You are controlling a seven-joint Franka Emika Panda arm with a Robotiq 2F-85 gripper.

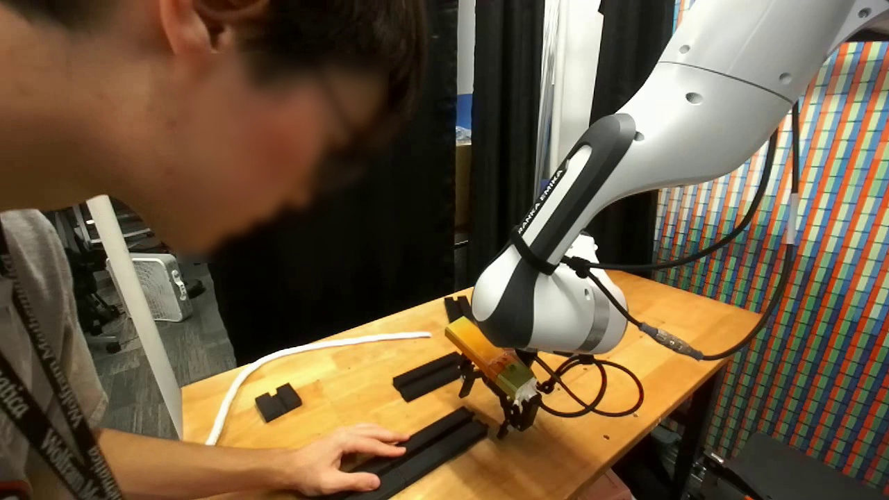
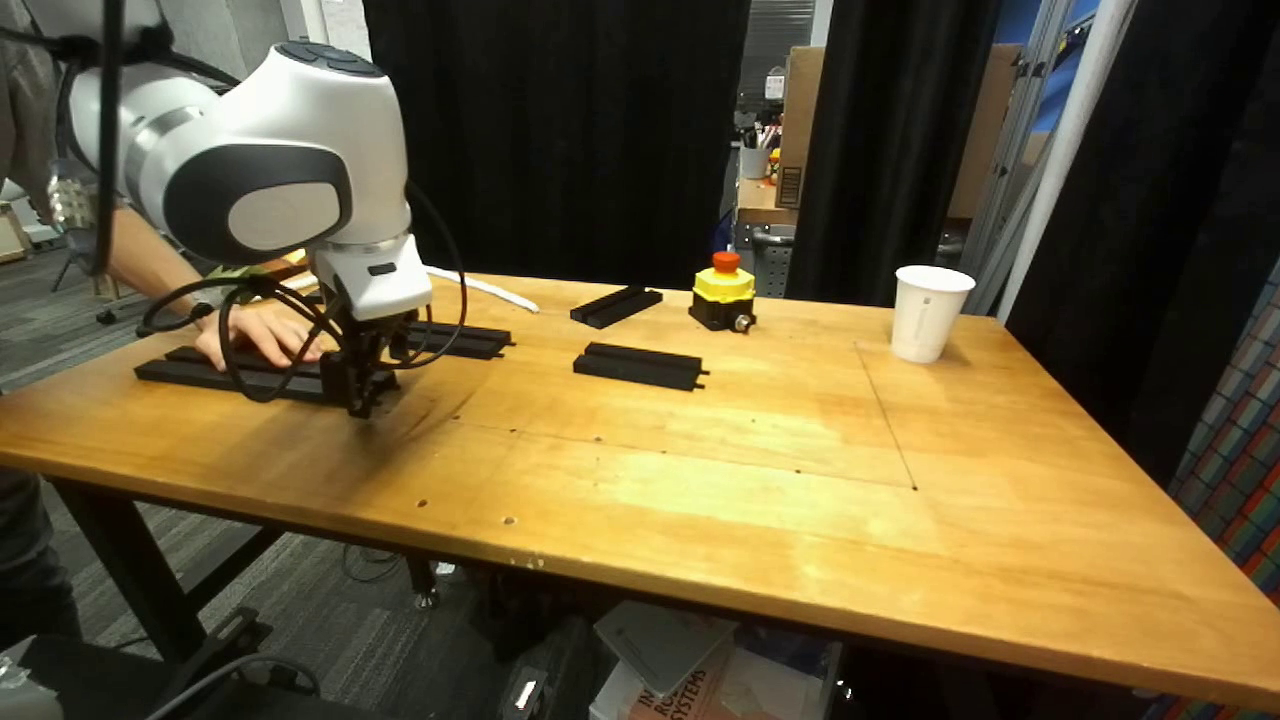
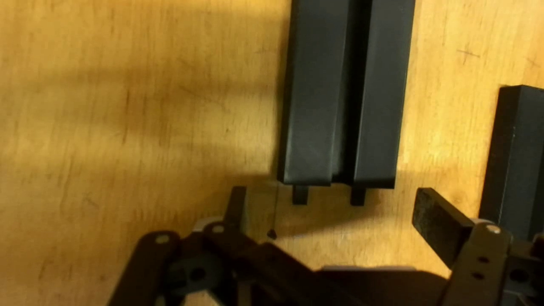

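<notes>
My gripper stands open low over the table, nothing between its fingers. In the wrist view a black grooved track piece [image 3: 318, 102] lies just ahead of the fingers, two small pegs on its near end pointing into the gap. The same long black track [image 1: 437, 446] runs toward the front left in exterior view 1, under a person's hand [image 1: 333, 458]. The hand hides part of it, including where two pieces meet. A third track piece [image 1: 427, 376] rests beside it, apart.
A short black piece [image 1: 277, 401] and a white cord [image 1: 275, 358] lie at the left. Other track pieces [image 2: 639, 366], a yellow-and-red button box [image 2: 723, 294] and a white cup [image 2: 927, 314] stand farther off. The person leans close to the table. The front right is clear.
</notes>
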